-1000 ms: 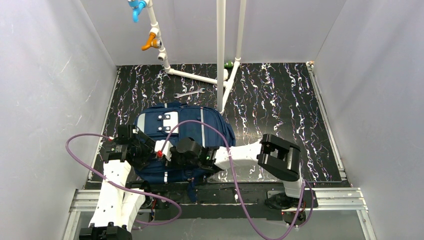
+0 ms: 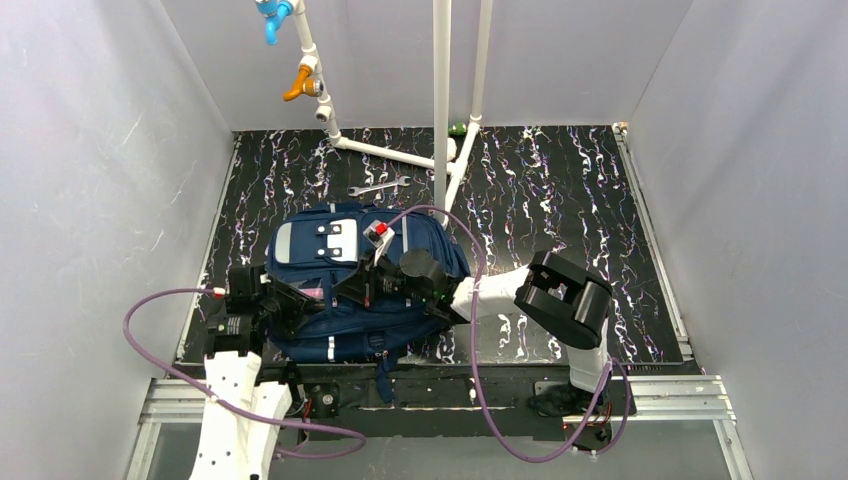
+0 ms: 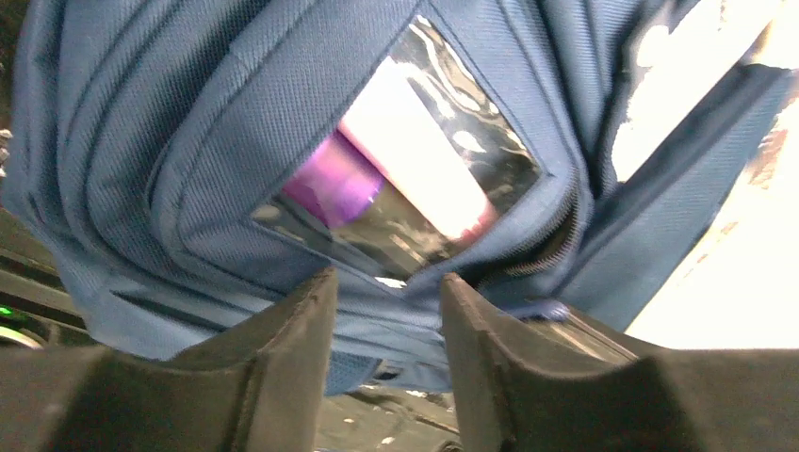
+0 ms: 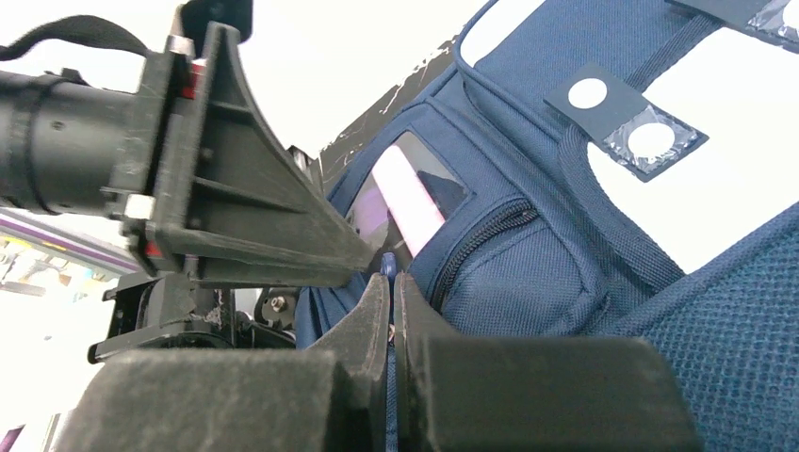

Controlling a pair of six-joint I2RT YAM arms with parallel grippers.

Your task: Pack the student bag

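The navy student bag point(image 2: 375, 232) lies flat on the dark marbled surface. Its side pocket point(image 4: 513, 268) has a shiny see-through panel, behind which a pink-white stick-like item point(image 3: 415, 146) and a purple item point(image 3: 332, 179) show. My left gripper stands part open at the pocket's edge, blue fabric beyond its fingertips and nothing clearly gripped. Just to its right, my right gripper is shut, with a small blue pull tab point(image 4: 388, 266) at its fingertips. A black zipper point(image 4: 476, 247) curves along the pocket close by. What the fingers hide below the tab cannot be seen.
A wrench point(image 2: 379, 187) lies behind the bag. White pipes point(image 2: 440, 110) rise near the bag's back right, with a blue valve handle point(image 2: 277, 20) and an orange one point(image 2: 298, 84). The surface on the right is mostly free. A strap point(image 2: 384, 385) hangs over the front edge.
My right gripper has shifted right and back from the bag's left part, uncovering the pocket. The left gripper has moved slightly forward and right, closer to the right gripper's fingers.
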